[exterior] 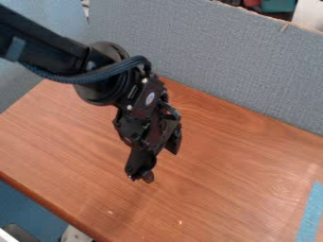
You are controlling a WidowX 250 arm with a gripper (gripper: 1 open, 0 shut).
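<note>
My black gripper [155, 161] hangs at the centre of the camera view, low over the wooden table [233, 175], with its fingers pointing down toward the near side. Its fingers overlap from this angle, and no object is visible between them. Whether the fingertips touch the tabletop cannot be told.
A grey padded barrier [214, 61] runs along the back of the table, with a grey panel at the left. A blue tape strip [309, 213] lies at the right edge. The wooden surface around the gripper is bare.
</note>
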